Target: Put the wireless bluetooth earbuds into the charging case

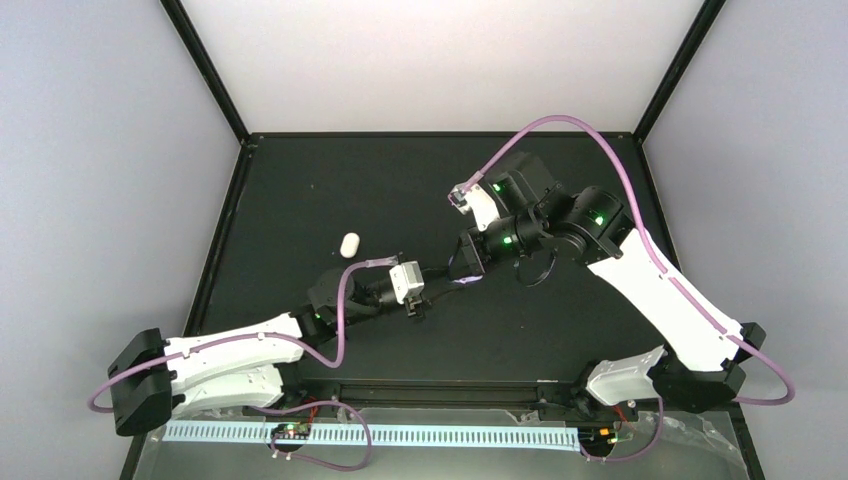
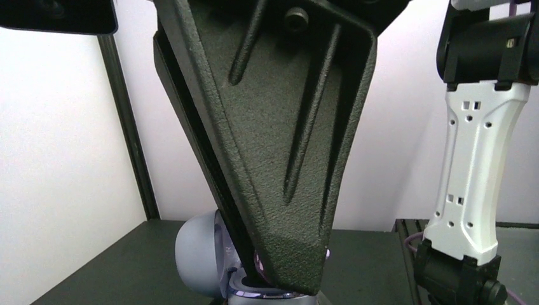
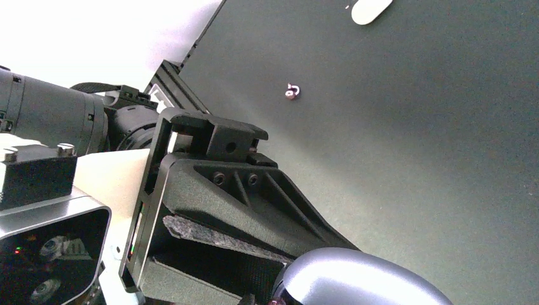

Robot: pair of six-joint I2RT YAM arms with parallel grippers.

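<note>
The lavender charging case, lid up, sits at my grippers' meeting point near the middle of the top view. My left gripper [image 1: 445, 275] has its fingertips at the case's opening, shut on a small purple earbud, mostly hidden behind the finger. My right gripper [image 1: 465, 262] is at the case from the right; its fingertips are not clearly visible, so whether it is open or shut is unclear. Another purple earbud [image 3: 292, 92] lies on the black mat in the right wrist view.
A white oblong object [image 1: 350, 245] lies left of the grippers on the black mat [image 1: 300, 180]. The back and left of the mat are otherwise largely clear. Frame rails and walls border the workspace.
</note>
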